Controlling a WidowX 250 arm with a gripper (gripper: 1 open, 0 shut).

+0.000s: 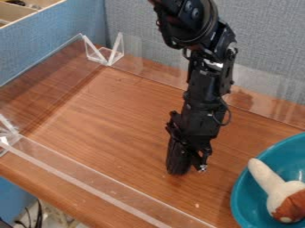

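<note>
My black gripper [188,157] is low over the middle right of the wooden table, at or very near its surface. The fingers are seen side-on and dark, so their spacing and anything between them are hidden. To the right, a teal bowl [251,210] holds a white and brown plush object [273,184], apart from the gripper.
Clear plastic edging runs round the table, with a white bracket [103,52] at the back left corner. A grey wall stands behind. The left of the table is bare. Cables lie below the front left edge.
</note>
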